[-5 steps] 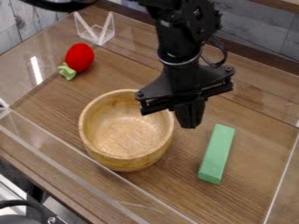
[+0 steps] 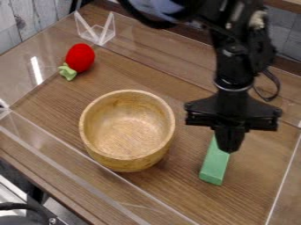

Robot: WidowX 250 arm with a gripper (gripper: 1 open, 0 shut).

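The black gripper hangs at the right of the camera view, above the far end of a green block that lies on the wooden table. Its fingers point down; the space between the tips is hard to make out. A yellow wooden bowl sits left of the block.
A red object with a green top lies at the upper left, near a white wire-like piece. The table's middle back and left front are clear.
The gripper has moved right, away from above the bowl's right side to over the green block's far end. The bowl and block have stayed put.
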